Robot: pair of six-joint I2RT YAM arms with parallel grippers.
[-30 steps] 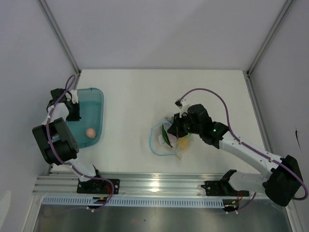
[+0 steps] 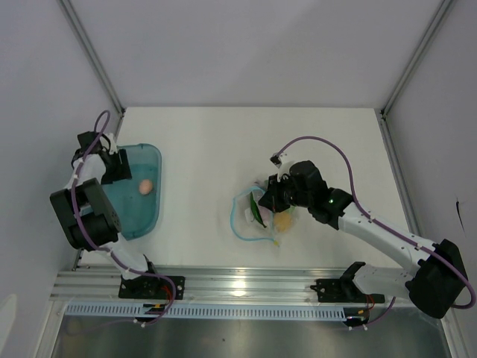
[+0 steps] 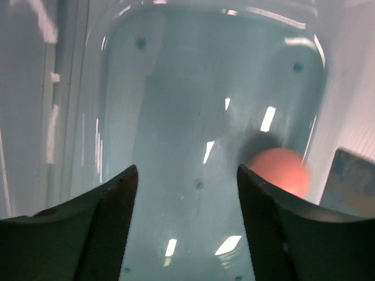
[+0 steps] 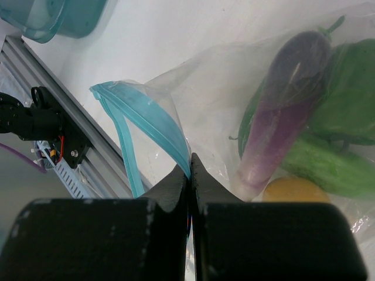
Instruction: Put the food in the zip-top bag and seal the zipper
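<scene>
A pinkish egg-like food item (image 2: 145, 186) lies loose in the teal tray (image 2: 158, 212), near its right wall. Over the tray's left part, my left gripper (image 2: 125, 165) stands open with nothing between its fingers; the left wrist view puts the food (image 3: 280, 170) just outside the right finger. The clear zip top bag (image 4: 205, 88) has its blue zipper edge (image 4: 149, 117) spread into a loop. My right gripper is shut on that edge. Inside the bag are an eggplant (image 4: 287, 105), green vegetables (image 4: 345, 96) and a yellow-orange item (image 4: 295, 190).
Bare white table (image 2: 197, 179) separates tray and bag, and the back of the table is clear. A metal rail (image 2: 238, 280) runs along the front edge. Grey walls (image 2: 246, 52) rise at the back and both sides.
My left gripper has gone from shut to open. The food has rolled in the tray, right and backward. The tray has slid slightly forward. The right arm stays still.
</scene>
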